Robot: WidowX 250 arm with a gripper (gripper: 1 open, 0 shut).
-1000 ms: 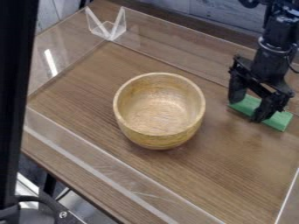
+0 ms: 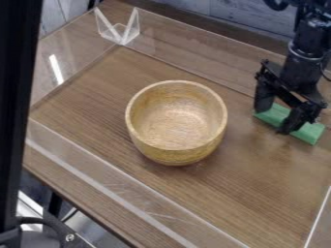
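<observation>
My black gripper [image 2: 287, 96] is low at the right of the camera view, its fingers open over a green block [image 2: 307, 134], which lies on the wooden surface and is partly hidden behind them. I cannot tell whether the fingers touch it. A round light wooden bowl [image 2: 175, 123] stands upright and empty to the left of the gripper, near the middle.
The wooden surface [image 2: 91, 97] is clear to the left and front of the bowl. A small clear angular object [image 2: 118, 30] sits at the back left. Dark hardware fills the lower left corner.
My gripper has shifted very slightly over the green block; the bowl and block look unmoved.
</observation>
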